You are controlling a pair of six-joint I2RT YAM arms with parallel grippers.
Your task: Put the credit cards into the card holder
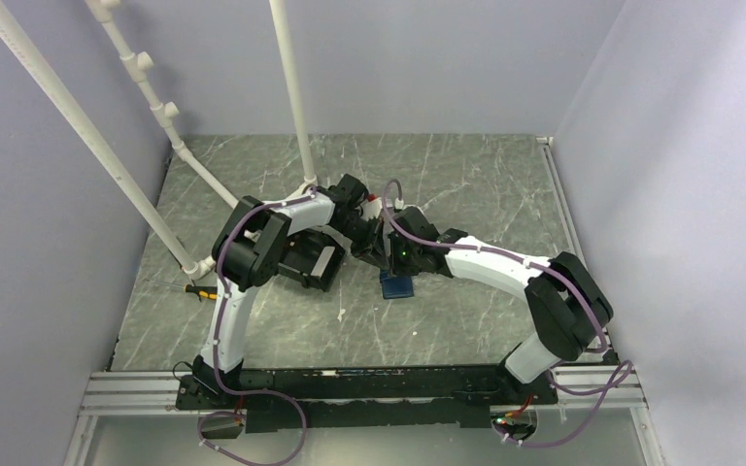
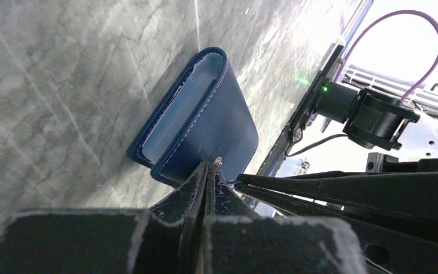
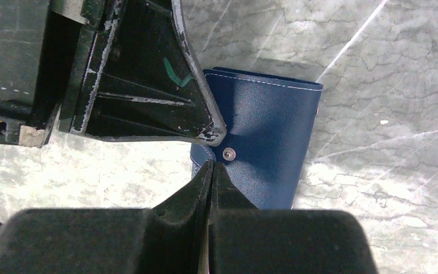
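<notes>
The dark blue card holder (image 1: 397, 288) lies folded on the grey marbled table, partly covered by both grippers from above. Its open side and pale blue inner panel (image 2: 185, 108) face the left wrist camera. A metal snap (image 3: 228, 154) shows on its upper cover, beside a curved strap edge (image 3: 202, 153). My left gripper is shut, tips at the holder's cover near the snap. Shut too, my right gripper has its tips at the strap edge; whether the strap is pinched cannot be made out. No loose cards can be clearly identified.
A black box (image 1: 313, 258) sits under the left arm. Behind the grippers lies a small red and white item (image 1: 373, 204), partly hidden. An orange-handled tool (image 1: 201, 290) is at the far left. Open table extends in front of the holder and to the right.
</notes>
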